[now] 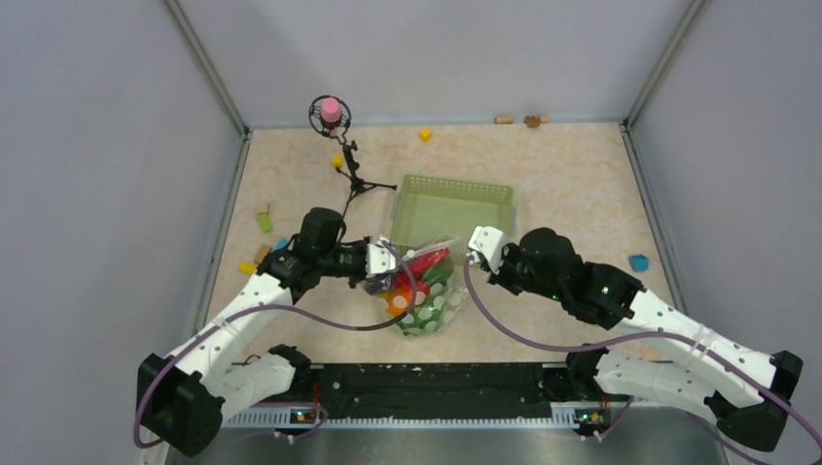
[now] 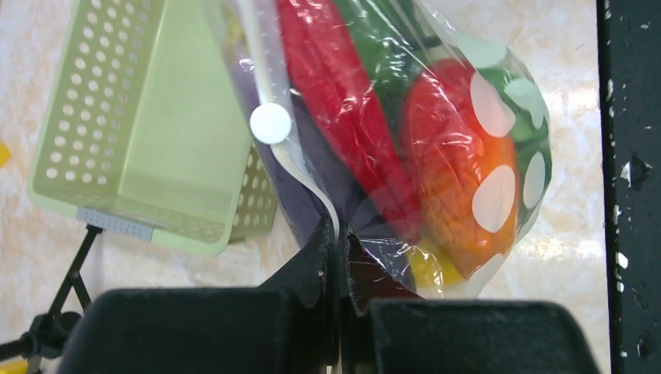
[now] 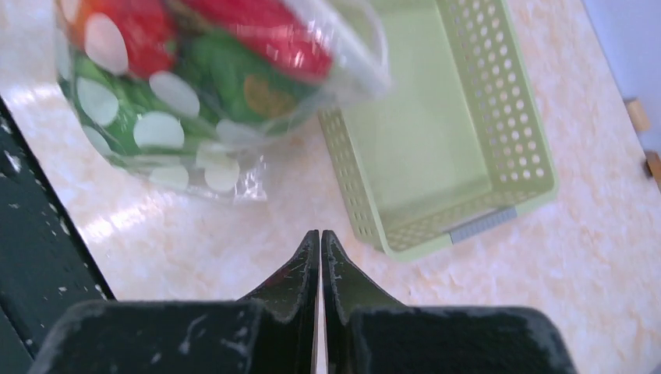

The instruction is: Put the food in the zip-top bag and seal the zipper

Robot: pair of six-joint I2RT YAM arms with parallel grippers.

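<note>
The clear polka-dot zip bag (image 1: 422, 300) holds red, green, orange, yellow and dark food. In the left wrist view its white zipper strip with a round slider (image 2: 270, 122) runs down between the fingertips of my left gripper, which is shut on that edge at the bag's left end. My right gripper is shut, to the right of the bag and apart from it; nothing shows between its fingertips. The bag's top right end is blurred in the right wrist view.
An empty green basket (image 1: 456, 208) stands behind the bag. A black stand (image 1: 357, 184) is at the back left. Small blocks lie round the edges. A small blue block lies on the table at the right, and the table's dark front edge (image 3: 31, 257) lies near the bag.
</note>
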